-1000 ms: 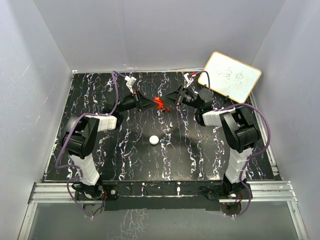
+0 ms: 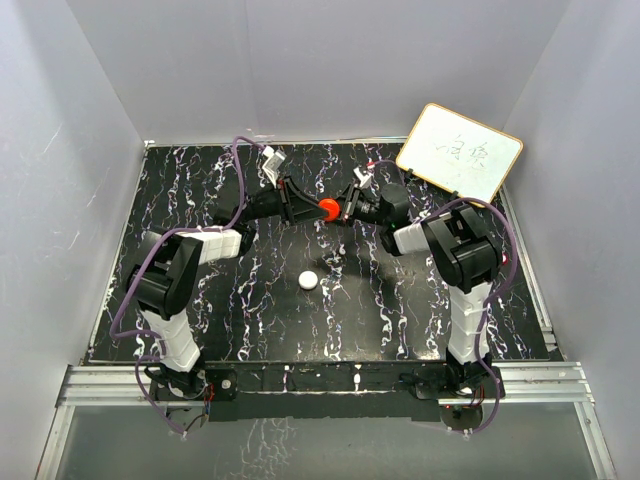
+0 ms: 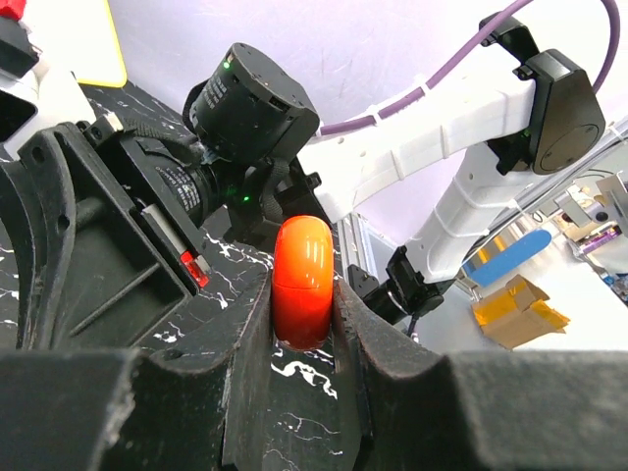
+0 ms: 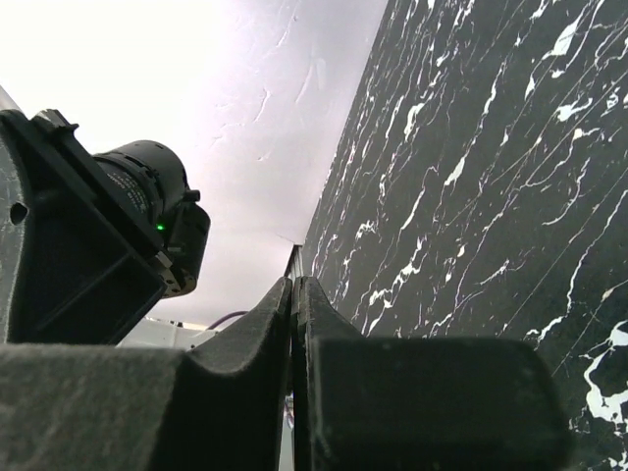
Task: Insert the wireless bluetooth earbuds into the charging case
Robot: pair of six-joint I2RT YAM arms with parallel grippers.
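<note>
A glossy orange-red charging case (image 3: 302, 280) stands upright between the fingertips of my left gripper, which is shut on it. A seam crosses the case and its lid looks closed. From above, the same case (image 2: 329, 209) appears as a round orange shape, held above the table between the two arms. My right gripper is shut, its fingers meeting with nothing between them. In the top view the right gripper (image 2: 345, 205) is right beside the case. No earbuds can be made out.
A small white round object (image 2: 308, 280) lies on the black marbled table (image 2: 280, 325), in front of the grippers. A whiteboard (image 2: 460, 150) leans at the back right. The table's front half is otherwise mostly clear.
The case has moved slightly right and turned, from a folded, open-looking shape to a round one. My right arm has shifted left toward it, and the left arm has moved slightly right. Just now my right gripper closed right beside the charging case and missed it.
</note>
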